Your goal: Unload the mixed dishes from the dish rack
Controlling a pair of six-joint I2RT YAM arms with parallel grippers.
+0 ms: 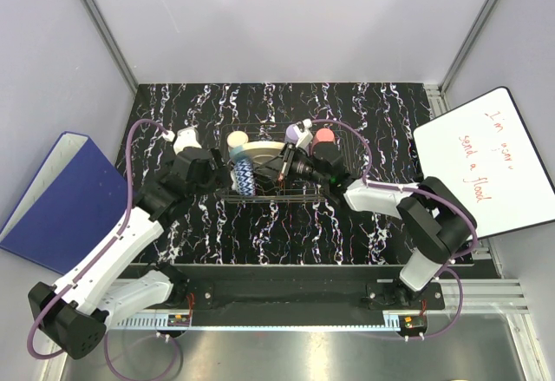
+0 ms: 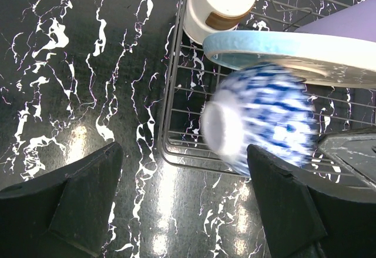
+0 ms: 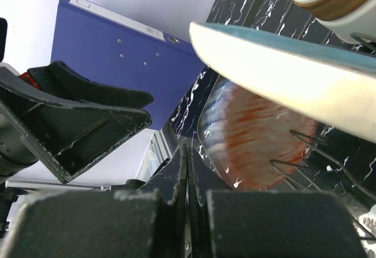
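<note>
The dish rack (image 1: 308, 197) holds a blue-patterned bowl (image 1: 244, 177) tilted on its side, its inside reddish in the right wrist view, and a cream plate (image 3: 288, 76) with light blue edge behind it. A white cup with brown band (image 2: 214, 5), a purple item (image 1: 293, 134) and a pink one (image 1: 324, 135) stand at the back. My left gripper is open over the rack's left side, just before the bowl, nothing between its fingers. My right gripper is shut, nothing visible between its fingers, beside the bowl and plate.
A blue binder (image 1: 52, 207) leans at the left and a whiteboard (image 1: 486, 164) at the right. The black marble counter (image 1: 364, 103) has free room around the rack, especially left and in front.
</note>
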